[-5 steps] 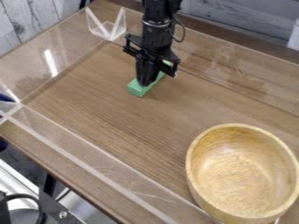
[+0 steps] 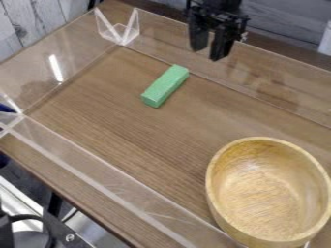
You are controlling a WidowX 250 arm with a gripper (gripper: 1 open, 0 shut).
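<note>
My gripper, black, is high at the top of the view, up and to the right of a green block that lies on the wooden surface. The gripper is apart from the block; whether its fingers are open or shut is hard to tell.
A large round wooden bowl fills the lower right. A small clear plastic container stands at the upper left. Clear plastic edging runs along the left, with black cables at the lower left. The middle of the surface is bare except for the green block.
My gripper has moved from over the green block up and to the right, uncovering the block, which remains on the surface.
</note>
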